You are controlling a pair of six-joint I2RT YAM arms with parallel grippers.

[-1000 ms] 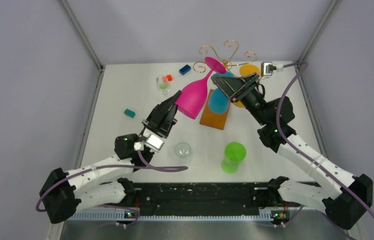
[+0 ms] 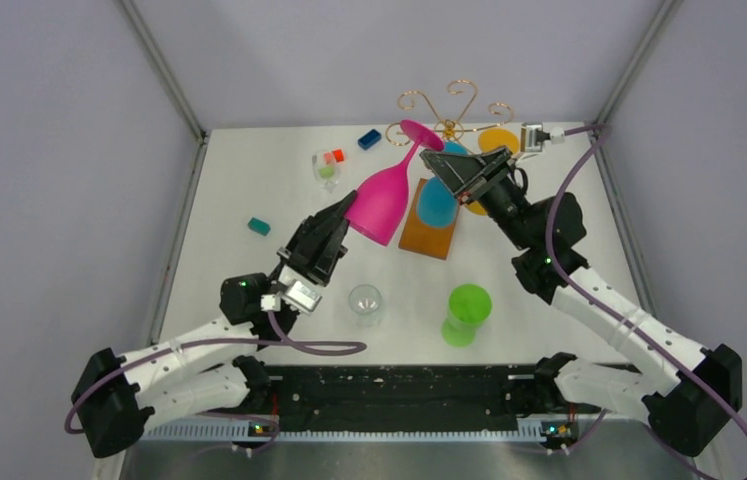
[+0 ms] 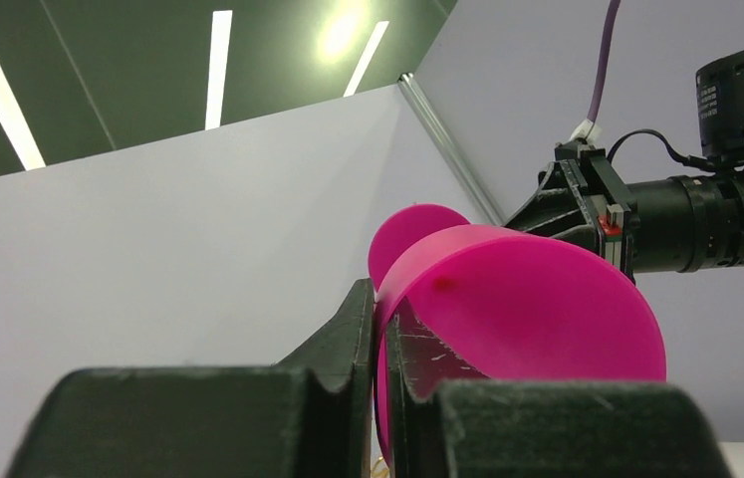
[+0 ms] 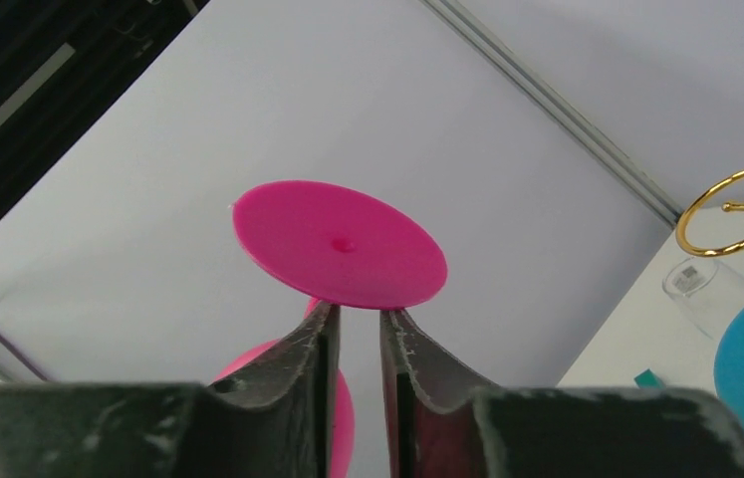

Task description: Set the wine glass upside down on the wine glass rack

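A pink wine glass (image 2: 386, 198) is held in the air, tilted, its bowl opening toward the front and its foot toward the back. My left gripper is shut on the bowl's rim. The foot (image 4: 338, 244) of the glass appears just beyond the tips of my right gripper, which is part open with nothing visible between its fingers. In the right wrist view the stem shows beside the left finger, outside the gap. Behind the foot in the top view is the gold rack (image 2: 449, 128) with curled arms, rising from a wooden base (image 2: 425, 239).
Blue glasses (image 2: 437, 204) and yellow glasses (image 2: 499, 140) are at the rack. A green cup (image 2: 467, 312) and a clear glass (image 2: 365, 302) stand at the front. Another clear glass (image 2: 326, 172) and small blocks lie at the back left. The left tabletop is mostly free.
The glass and left gripper have moved left. The right gripper went slightly left.
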